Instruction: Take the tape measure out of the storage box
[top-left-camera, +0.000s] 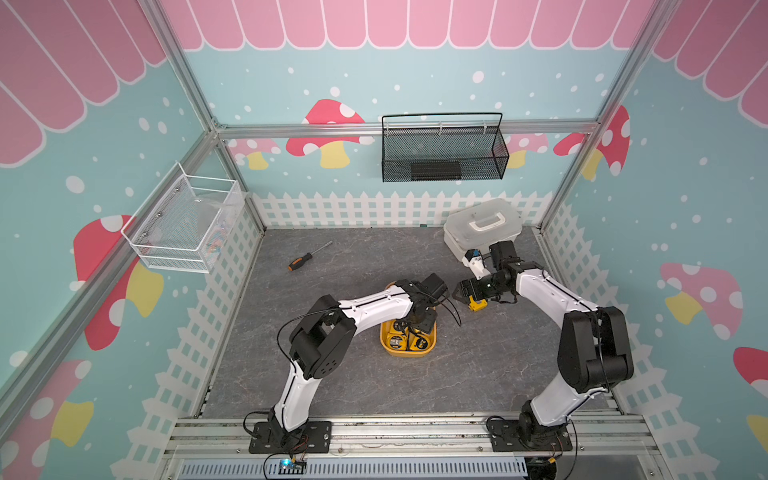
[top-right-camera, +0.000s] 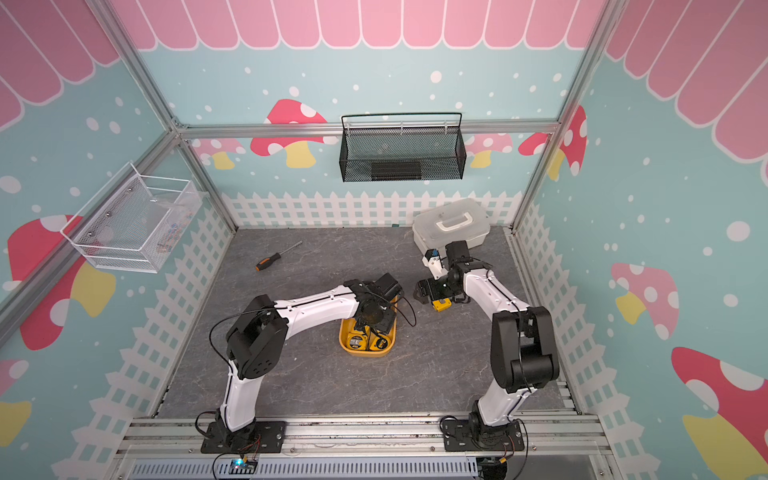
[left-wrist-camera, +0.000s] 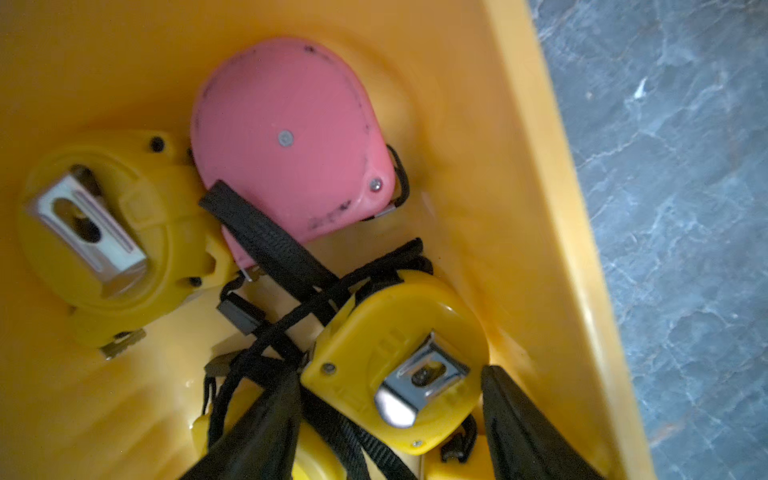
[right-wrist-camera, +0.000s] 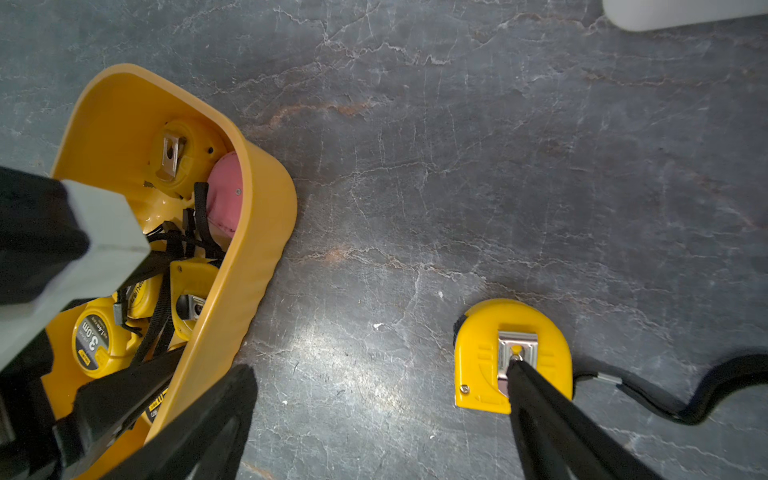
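My left gripper reaches into the yellow storage box (left-wrist-camera: 552, 240), its fingers part open on either side of a yellow tape measure (left-wrist-camera: 400, 360) with a steel clip. The right finger seems close to its edge; contact is unclear. Above it in the left wrist view lie a pink tape measure (left-wrist-camera: 292, 136) and another yellow one (left-wrist-camera: 120, 224), with tangled black straps (left-wrist-camera: 272, 240) between them. A loose yellow tape measure (right-wrist-camera: 512, 352) lies on the table outside the box, under my open right gripper, near its right finger.
A clear lidded case (top-left-camera: 484, 224) stands behind the right arm. At the back left lies a screwdriver (top-left-camera: 308, 257). Mesh baskets hang on the walls, one black (top-left-camera: 444, 152) and one white (top-left-camera: 188, 224). The table's left side is mostly clear.
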